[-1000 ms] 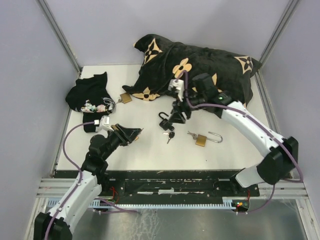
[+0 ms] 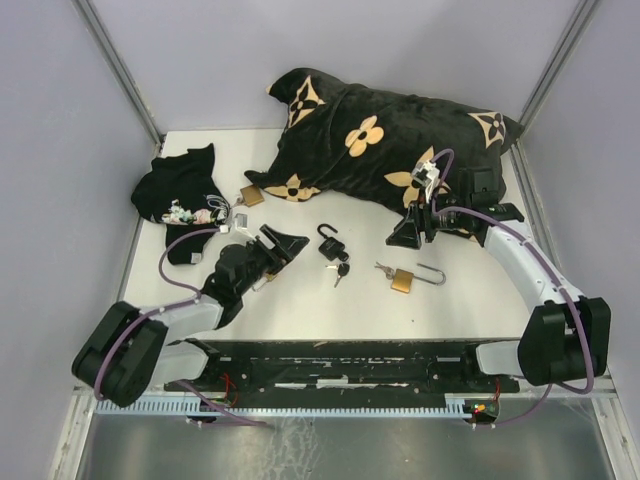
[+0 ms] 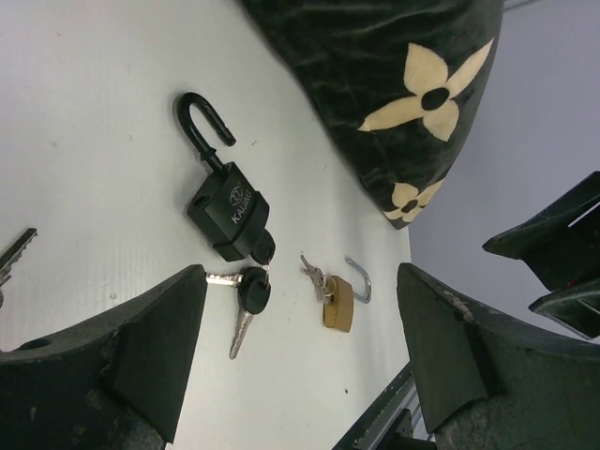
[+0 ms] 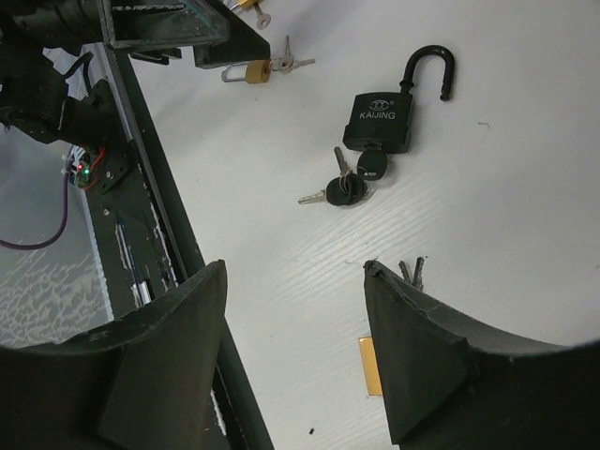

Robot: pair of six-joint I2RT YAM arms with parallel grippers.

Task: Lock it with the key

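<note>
A black padlock [image 2: 332, 248] lies mid-table with its shackle swung open, and a black-headed key [image 3: 263, 247] sits in its base. More black keys [image 2: 342, 269] on the same bunch rest on the table beside it. My left gripper [image 2: 298, 242] hovers left of the padlock, and in the left wrist view its fingers are open with keys and a brass padlock on the tabletop showing between them. The right gripper [image 2: 402, 240] is above the table to the padlock's right, also open and empty; a brass padlock [image 4: 370, 366] with keys [image 4: 412, 273] is partly hidden by one of its fingers [image 4: 422, 361].
That brass padlock [image 2: 401, 281], its long shackle open, lies front right. Another brass lock [image 2: 252, 196] is at back left, and one more is partly covered under the left arm. A black cloth bag [image 2: 185, 195] and a large dark cushion [image 2: 380, 130] fill the back.
The right arm has swung right, away from the black padlock. My left gripper has moved right and slightly up in the top view, closer to the padlock. The locks have not moved.
</note>
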